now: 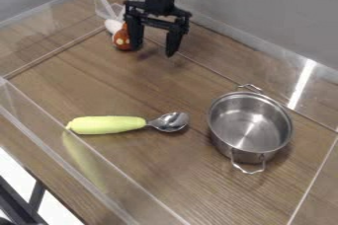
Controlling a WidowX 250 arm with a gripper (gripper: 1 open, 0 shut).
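My black gripper is at the top centre of the camera view, open, with its two fingers spread low over the wooden floor and nothing visible between them. Just left of it, partly behind it, stands an orange-red object with white prongs above, too small to name surely.
A steel pot with two handles sits at the right. A spoon with a pale yellow-green handle lies at lower left. Clear walls border the tray, and the middle of the wooden floor is bare.
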